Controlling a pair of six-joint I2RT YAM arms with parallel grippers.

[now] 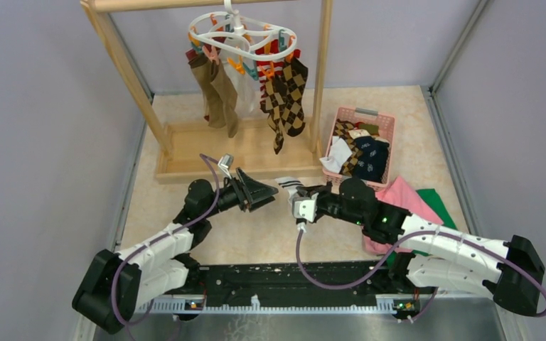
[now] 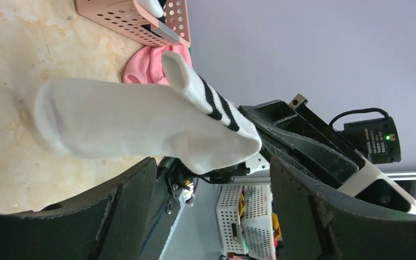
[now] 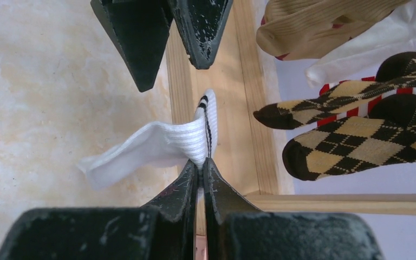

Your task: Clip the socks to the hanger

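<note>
A white sock with black stripes (image 3: 187,138) is pinched in my right gripper, which is shut on it near the striped cuff. The sock's foot part droops to one side, blurred in the left wrist view. My left gripper (image 1: 273,197) stands open just left of the sock, its two dark fingers apart on either side of the sock's near end in the left wrist view; nothing is gripped there. Behind both arms, the white hanger (image 1: 242,35) carries coloured clips with brown socks (image 1: 217,92) and argyle socks (image 1: 284,99) clipped on.
A pink basket (image 1: 391,145) of socks stands right of the wooden rack (image 1: 321,78). Pink cloth (image 1: 405,202) and green cloth (image 1: 437,207) lie below it, beside the right arm. The rack's base (image 1: 213,170) lies behind the grippers; the tabletop between the arms is clear.
</note>
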